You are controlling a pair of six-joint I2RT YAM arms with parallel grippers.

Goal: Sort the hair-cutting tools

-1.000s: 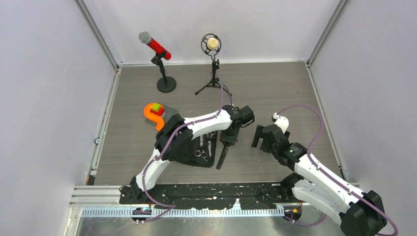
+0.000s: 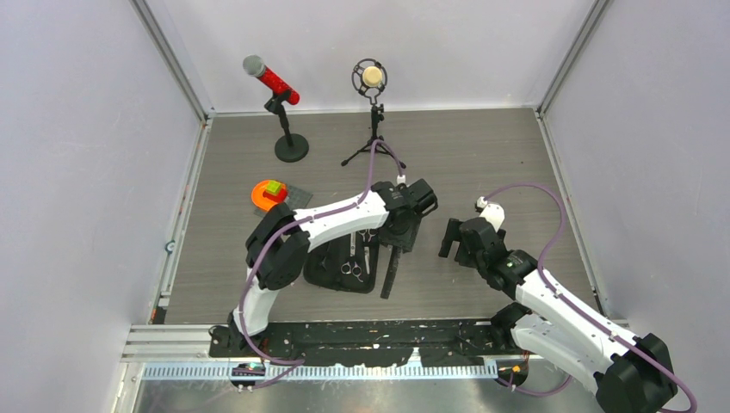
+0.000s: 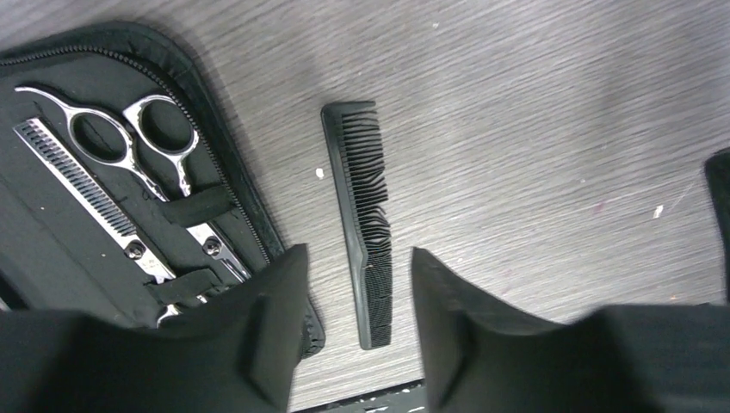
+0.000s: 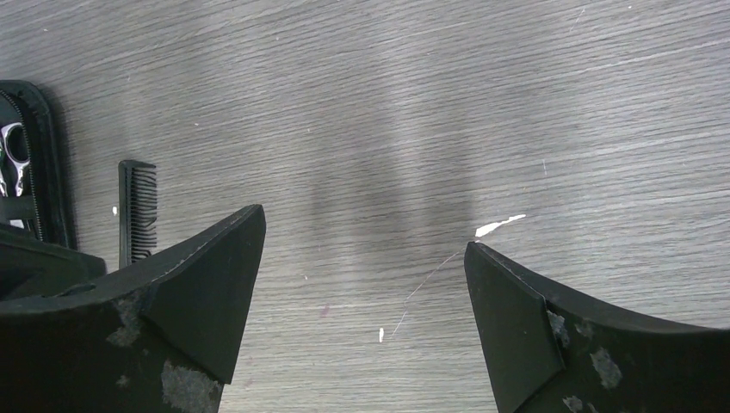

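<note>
A black comb (image 3: 349, 224) lies flat on the table, just right of the open zippered case (image 3: 163, 64). Inside that case, thinning scissors (image 3: 84, 185) and another pair of scissors (image 3: 213, 234) are tucked under straps. My left gripper hovers over the comb, its fingers apart on either side of it in the left wrist view and holding nothing. In the top view, the left arm hides part of the case and the comb's far end. To the right, my right gripper is open above bare tabletop.
At the back stand a red microphone (image 2: 277, 82) on a round base and a tripod-mounted microphone (image 2: 373, 77). An orange object (image 2: 261, 194) with coloured blocks sits left of the left arm. The table's right side is mostly clear.
My left arm has drawn back slightly to the left, and its gripper now sits a little above the comb. The comb is turned slightly. The right arm is still.
</note>
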